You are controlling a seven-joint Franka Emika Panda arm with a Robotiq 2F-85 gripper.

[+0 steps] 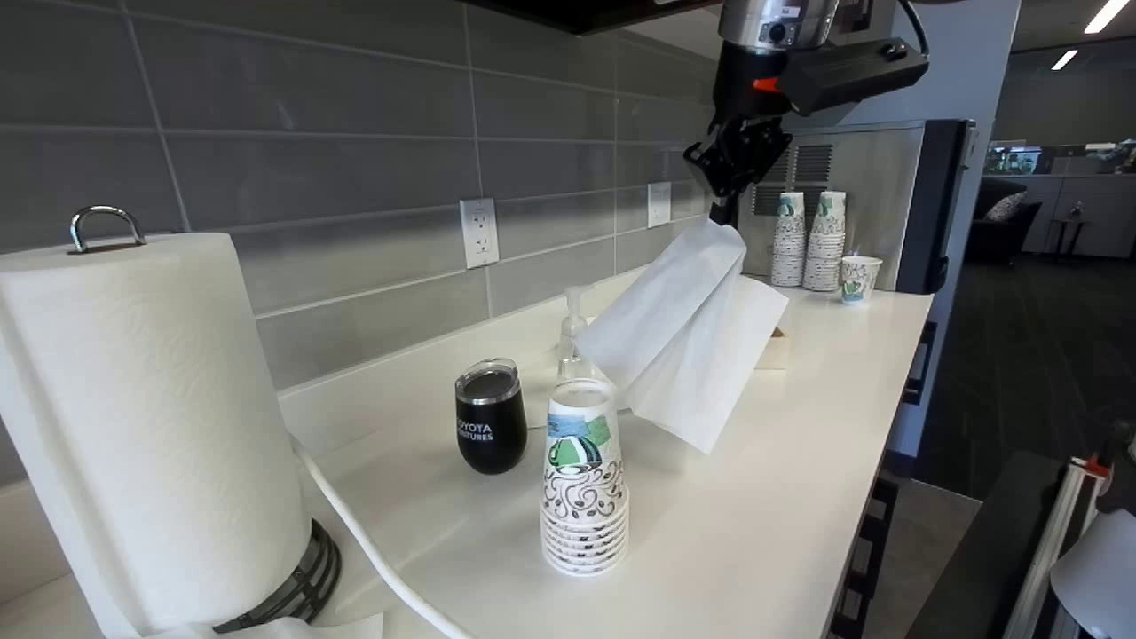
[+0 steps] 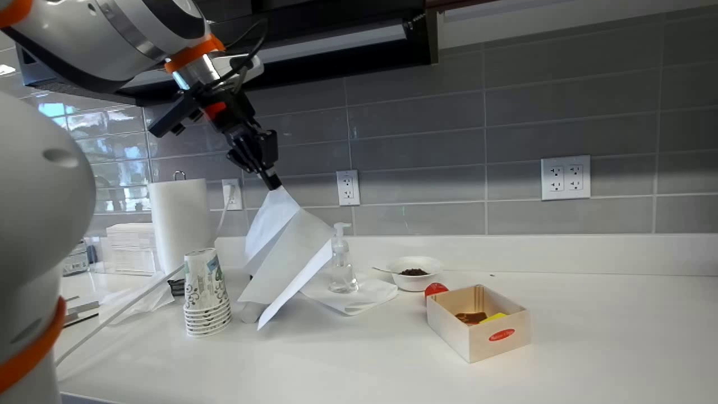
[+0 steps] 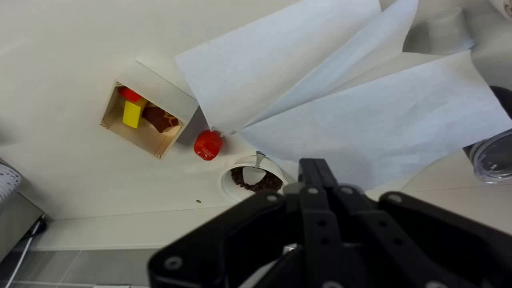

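Note:
A white paper sheet (image 1: 682, 330) hangs in folds from my gripper (image 1: 724, 216), which is shut on its upper end, above the counter. In the second exterior view the same sheet (image 2: 286, 246) droops from the fingertips, its lower corners close to the counter. Seen from the wrist, the sheet (image 3: 379, 113) spreads out beneath the shut fingers (image 3: 317, 173); the pinched spot itself is hidden there.
Near the sheet stand stacked paper cups (image 1: 583, 479), a black tumbler (image 1: 491, 415) and a soap bottle (image 2: 341, 262). A bowl (image 2: 415, 272) and a wooden box (image 2: 478, 323) with toy pieces sit farther along. The counter's front right is clear.

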